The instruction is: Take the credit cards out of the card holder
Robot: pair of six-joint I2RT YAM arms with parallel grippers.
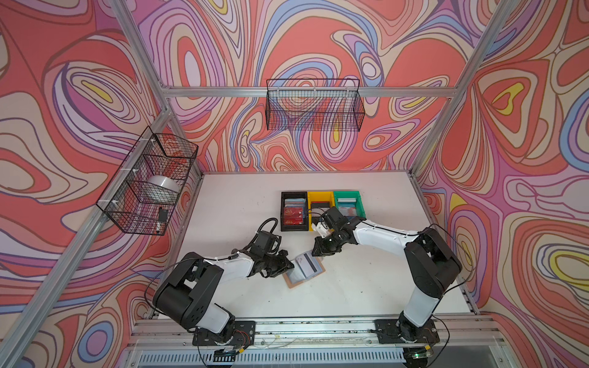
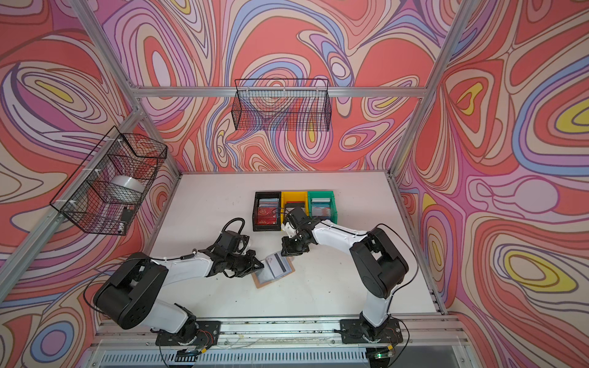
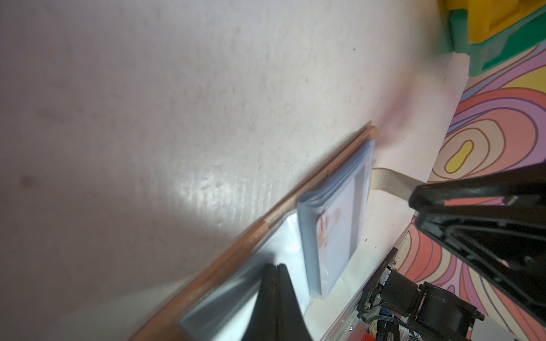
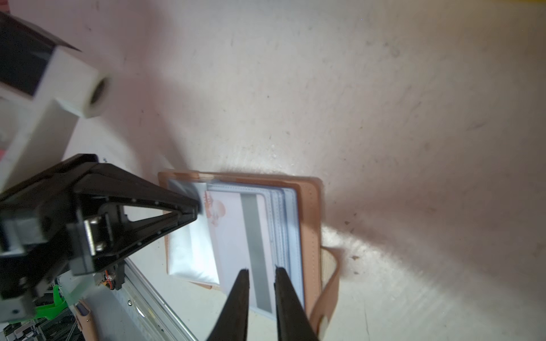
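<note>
The brown card holder (image 4: 310,216) lies open on the white table, its clear sleeves (image 4: 190,244) to the left and a grey card with a dark stripe (image 4: 239,238) showing in the sleeves on the right. My left gripper (image 1: 288,266) is down at the holder's left sleeve, shut, with its fingertips on the sleeve; nothing clear shows between them. My right gripper (image 1: 317,251) hangs over the upper right of the holder. In the right wrist view its fingers (image 4: 241,289) are slightly apart, pointing down over the striped card, with nothing seen held.
Black (image 1: 284,211), yellow (image 1: 321,195) and green (image 1: 359,208) bins holding cards stand behind the holder. Wire baskets hang at the left and back. The table is clear at far left and right.
</note>
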